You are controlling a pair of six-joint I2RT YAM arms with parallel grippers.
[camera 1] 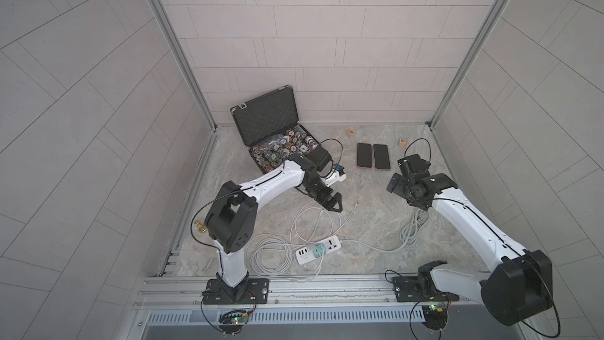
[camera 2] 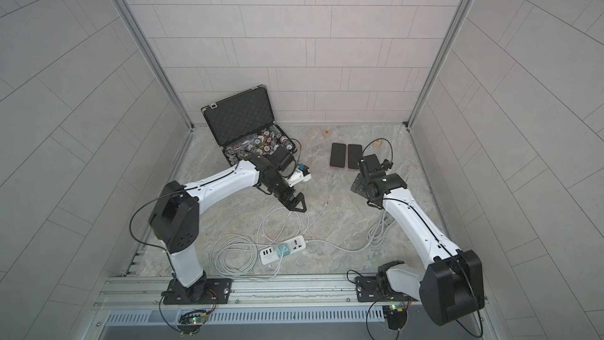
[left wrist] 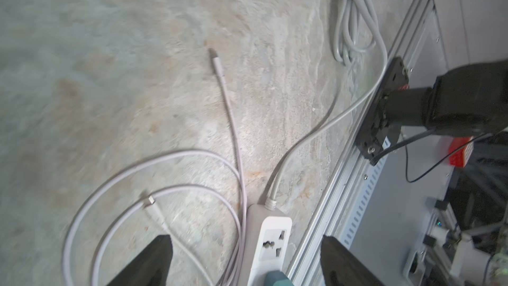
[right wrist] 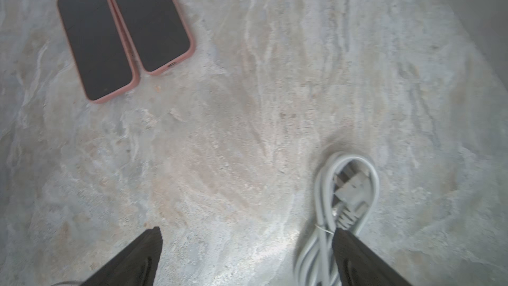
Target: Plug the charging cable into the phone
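Note:
A thin white charging cable lies on the table, its loose plug (left wrist: 215, 59) pointing away from the power strip. Above the table near it hangs my left gripper (camera 1: 335, 202), open, its fingers (left wrist: 149, 263) well apart with only table, cable and strip in view beyond them. A second cable end (left wrist: 150, 201) lies inside the loops. Two dark-screened phones in pink cases lie side by side: the left phone (right wrist: 96, 38) and the right phone (right wrist: 149, 17), whose port shows in its near edge. My right gripper (camera 1: 394, 183), open and empty, hovers to the near right of them.
A white power strip (camera 1: 318, 250) stands at the front, with coiled cable (camera 1: 270, 255) to its left. A bundled cord (right wrist: 346, 201) lies at the right. An open case of round pieces (camera 1: 286, 148) fills the back left. Bare table lies between phones and strip.

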